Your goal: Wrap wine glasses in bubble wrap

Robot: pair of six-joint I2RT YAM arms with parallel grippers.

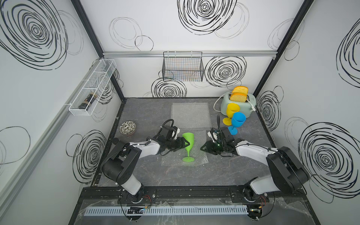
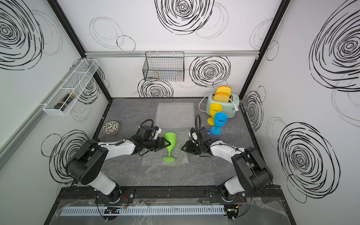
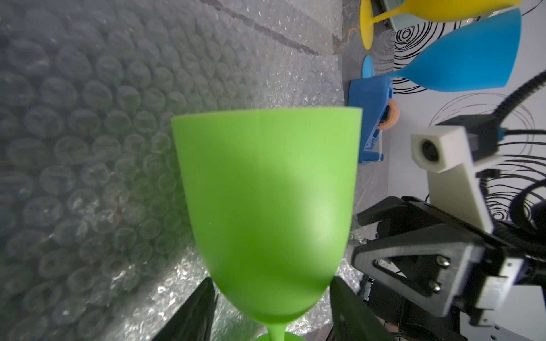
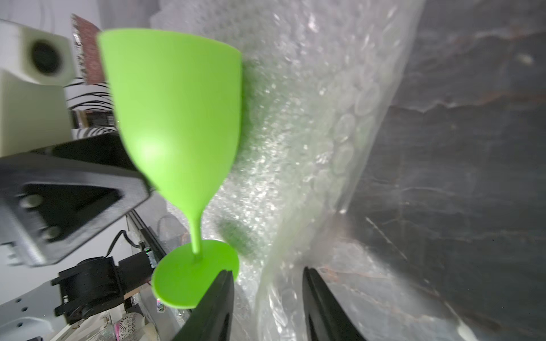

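Observation:
A green wine glass [image 1: 188, 141] lies on its side on a sheet of bubble wrap [image 2: 181, 157] at the centre front. My left gripper is open, its fingers around the lower bowl of the glass in the left wrist view; whether they touch it I cannot tell. My right gripper is open to the glass's right, its fingers over the curled edge of the wrap, with nothing visibly held.
Yellow [image 1: 232, 109] and blue [image 1: 238, 119] glasses stand before a toaster [image 2: 226, 106] at the back right, near a blue tape dispenser [image 3: 366, 119]. Another wrap sheet [image 1: 189, 114] lies behind; a bowl [image 1: 127, 127] sits left.

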